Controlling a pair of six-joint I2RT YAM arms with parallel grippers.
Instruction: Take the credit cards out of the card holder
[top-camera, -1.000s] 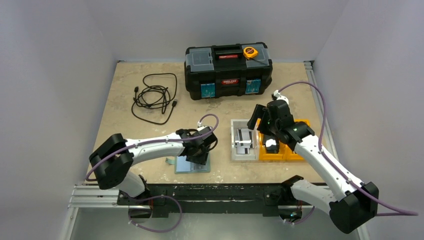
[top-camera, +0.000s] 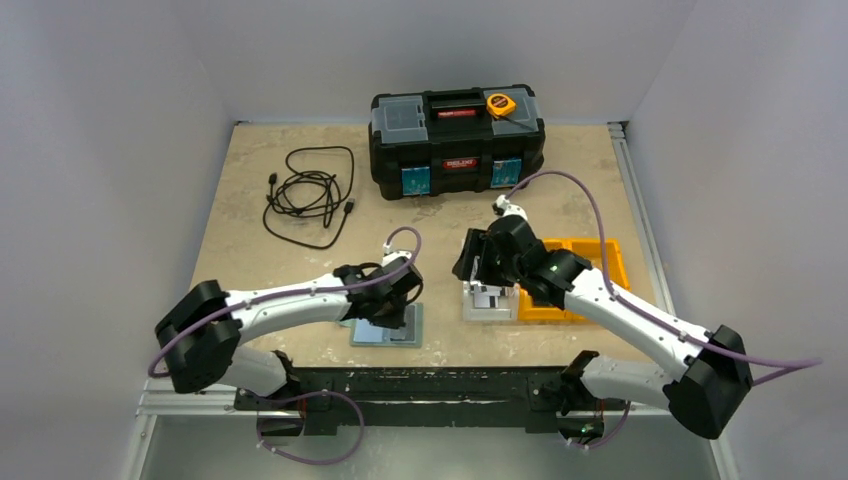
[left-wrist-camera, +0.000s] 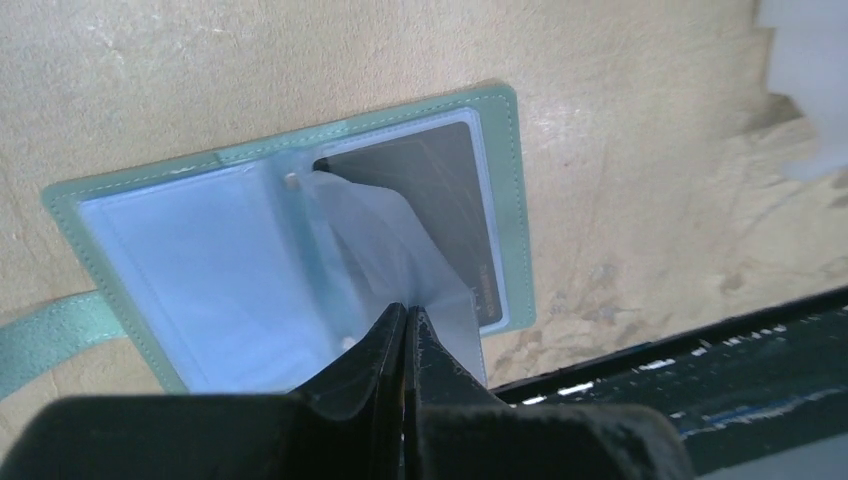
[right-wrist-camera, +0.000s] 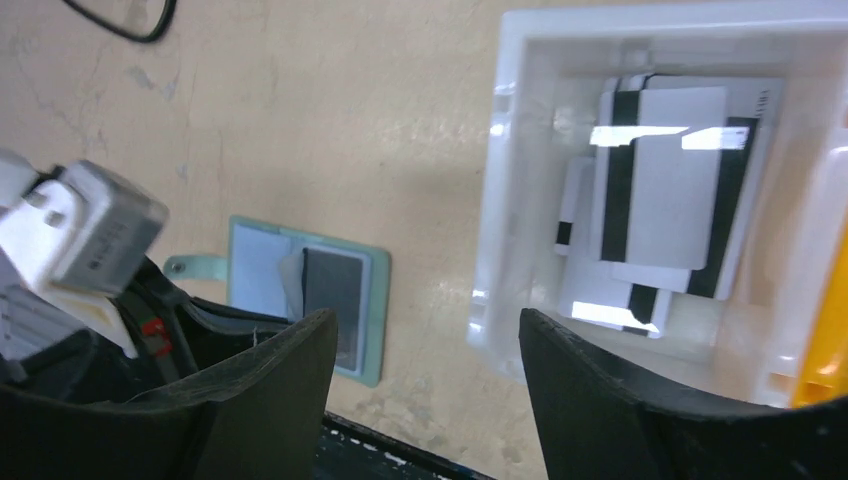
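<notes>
The pale green card holder (left-wrist-camera: 518, 220) lies spread open on the table. Behind the clear window of its right half is a dark grey card (left-wrist-camera: 440, 185); a white page (left-wrist-camera: 225, 280) fills the left half. A translucent sleeve flap (left-wrist-camera: 385, 215) stands up from the middle and curls over part of the card. My left gripper is shut at the flap's lower part; whether the flap is pinched cannot be seen. Apart stand the fingers (right-wrist-camera: 290, 365) of my right gripper, open and empty, above the table between holder and white bin.
Several white and grey cards (right-wrist-camera: 675, 170) lie in the white bin (right-wrist-camera: 497, 190). An orange bin (top-camera: 620, 265) adjoins it. Farther back are a black toolbox (top-camera: 455, 150) with a tape measure (top-camera: 500, 104) and a coiled cable (top-camera: 310, 195).
My right arm has swung left from over the bins toward the holder. My left gripper has shifted slightly to the left over the holder. The holder stays about in place.
</notes>
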